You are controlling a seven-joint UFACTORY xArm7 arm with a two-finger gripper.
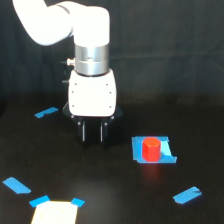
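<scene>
A small red block [151, 149] sits on a blue-edged square patch [138, 141] right of the middle of the dark table. My gripper [93, 132] points downward to the left of the block, well apart from it. Its two dark fingers stand apart with nothing visible between them, so it is open. Near the front left lies a pale cream square [54, 213], cut off by the bottom of the view.
Blue tape strips mark the table at the left [16, 186], at the right [187, 195] and at the back left [46, 112]. Bare dark table lies between the gripper and the red block.
</scene>
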